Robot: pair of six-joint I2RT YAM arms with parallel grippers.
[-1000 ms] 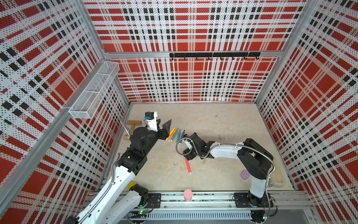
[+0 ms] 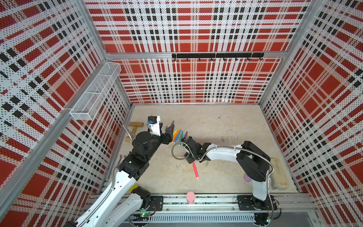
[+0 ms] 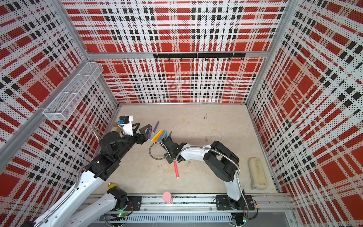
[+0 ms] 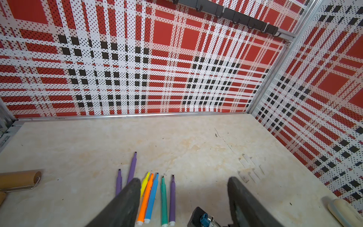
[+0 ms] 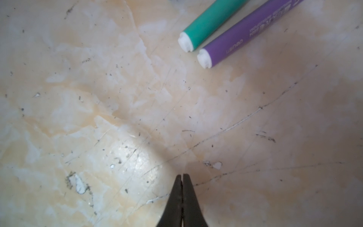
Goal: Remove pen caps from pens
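A pink marker (image 2: pixel 195 170) lies on the table, reaching toward the front from below my right gripper. That gripper's fingertips (image 5: pixel 182 185) meet in the right wrist view with nothing between them, and no pink shows there. My left gripper hangs open and empty over the table's left side. Beyond it lie a purple marker (image 4: pixel 131 168), a second purple marker (image 4: pixel 118 181), and yellow (image 4: pixel 144 183), orange (image 4: pixel 146 200), blue (image 4: pixel 152 200), green (image 4: pixel 163 204) and another purple marker (image 4: pixel 172 200). White ends of the green and purple markers show close to my right gripper.
Wooden tools (image 2: pixel 135 124) sit at the back left. A beige block (image 3: pixel 257 173) lies at the right edge, and a pink round thing (image 3: pixel 167 197) stands on the front rail. Bare table stretches across the back and right.
My right gripper has gone from open to shut. Its fingers missed the pink marker and came together with nothing in their grip. The pink marker's front end has shifted right and frontward.
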